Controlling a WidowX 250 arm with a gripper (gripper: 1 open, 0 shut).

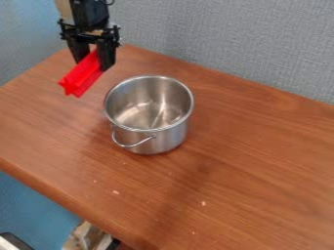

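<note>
A black gripper [89,49] at the top left is shut on a red block [81,72], which hangs tilted, its lower end toward the front left. A steel pot [148,128] with a wire handle stands on the wooden table [248,176], to the lower right of the red block. The gripper's fingertips are partly hidden by the block.
A grey padded wall [235,39] runs behind the table, and a blue surface [26,215] shows beyond its left edge. The right half of the table is clear.
</note>
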